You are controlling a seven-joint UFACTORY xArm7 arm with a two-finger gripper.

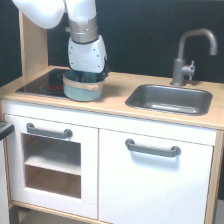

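A small grey-blue pot (82, 91) sits at the right edge of the dark stovetop (42, 84), partly over the wooden counter. My white arm comes down from the upper left, and its hand is directly over the pot. The gripper (90, 75) reaches to the pot's rim, with its fingertips hidden behind or inside the pot. Whether the fingers are open or shut on the rim does not show.
A metal sink (170, 98) with a grey faucet (185, 60) lies to the right. Bare counter (118, 88) separates pot and sink. Below, an open compartment (53, 165) with a shelf stands beside a closed white door (150, 180).
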